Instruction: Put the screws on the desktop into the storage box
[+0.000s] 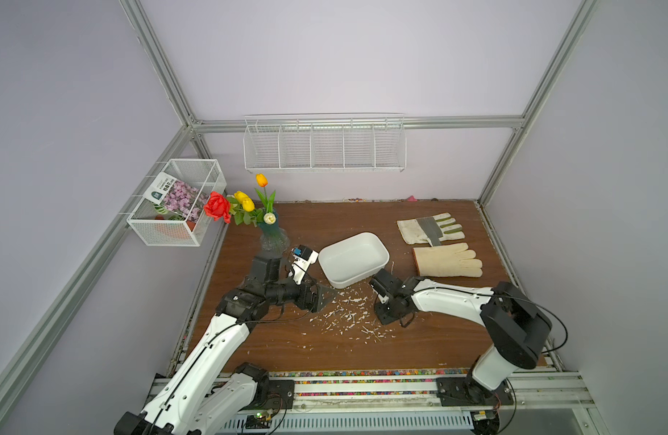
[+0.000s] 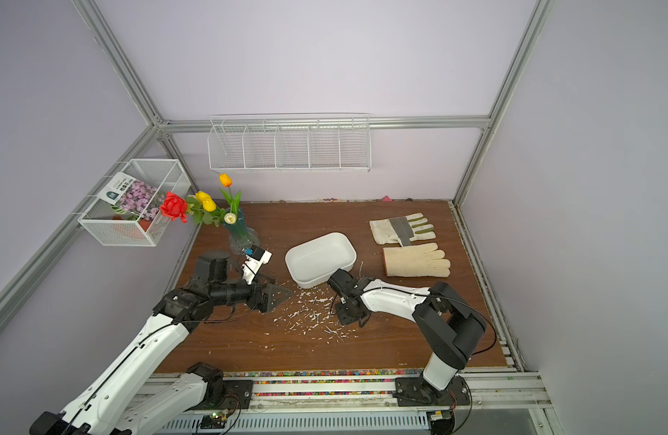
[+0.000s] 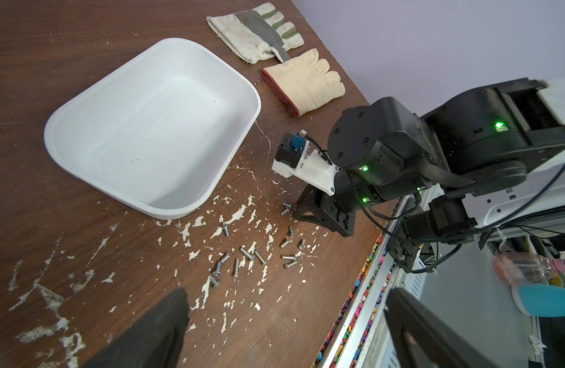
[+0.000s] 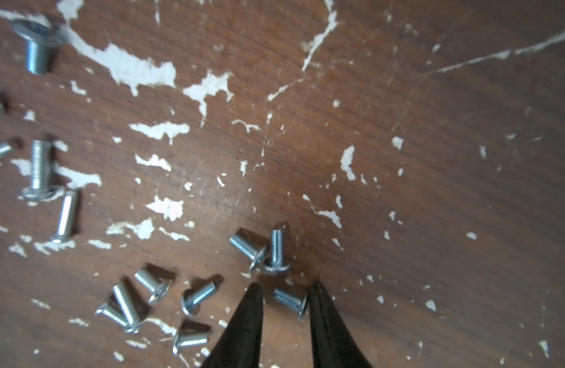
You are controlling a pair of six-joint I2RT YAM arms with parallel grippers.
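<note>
A white storage box (image 1: 353, 257) (image 3: 152, 122) sits on the wooden desktop (image 2: 276, 348). Small silver screws (image 3: 245, 252) (image 4: 40, 165) lie scattered in front of it among flaked white marks. My left gripper (image 1: 312, 297) is raised left of the screws, open and empty. My right gripper is low over the desktop at the right of the screws, part open, with a single screw (image 4: 289, 299) between or just under its fingertips; whether they touch it is unclear. Two more screws (image 4: 276, 248) lie just beyond.
Two work gloves (image 1: 447, 261) lie at the right rear. A vase of flowers (image 1: 274, 235) stands left of the box. Wire baskets (image 1: 324, 145) hang on the walls. The desk's front edge is bordered by a rail.
</note>
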